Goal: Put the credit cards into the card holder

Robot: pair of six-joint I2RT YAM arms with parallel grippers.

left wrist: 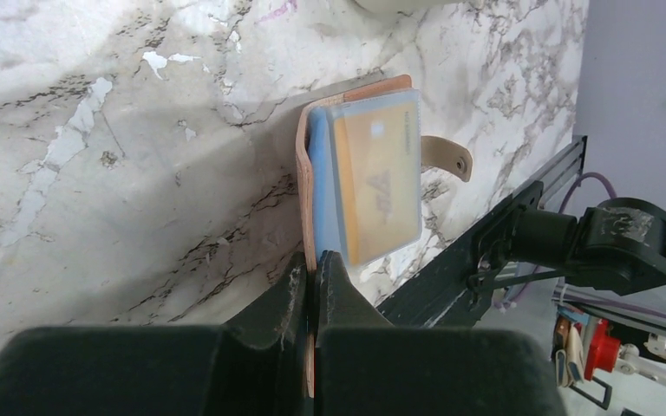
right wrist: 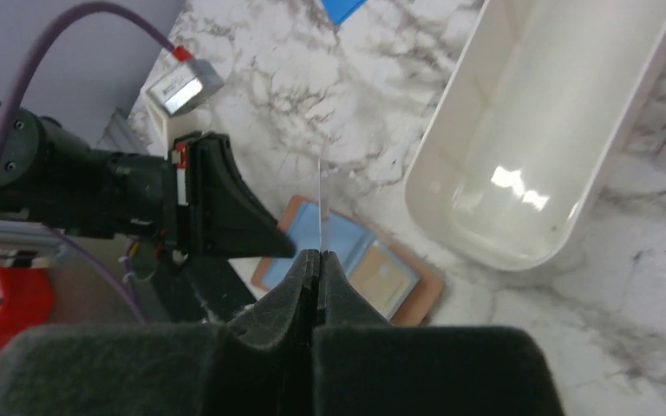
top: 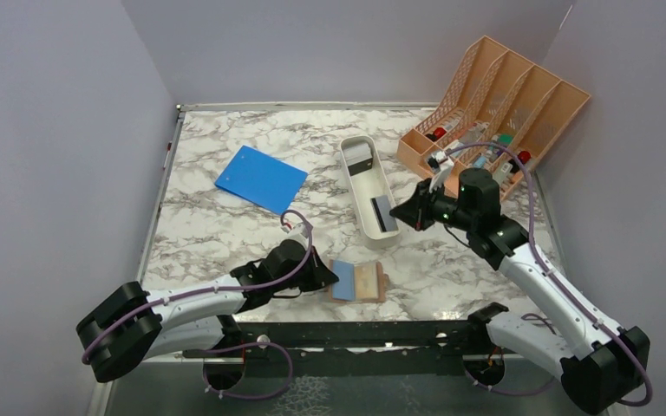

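The open brown card holder [top: 384, 291] lies at the front of the table. In the left wrist view, its clear sleeves [left wrist: 381, 178] show a yellowish card and blue beneath. My left gripper is shut on the holder's brown cover edge. My right gripper [top: 396, 214] is shut on a thin grey card [top: 382, 214], held over the front end of the white tray. From the right wrist, that card [right wrist: 320, 204] appears almost edge-on, rising from the fingertips. At the tray's far end lie other cards [top: 358, 157], one light and one dark.
The long white tray [top: 363, 192] stands behind the holder. A blue folder [top: 262, 178] lies at the back left. An orange divided rack [top: 503, 95] with small bottles occupies the back right. Marble table between folder and tray is clear.
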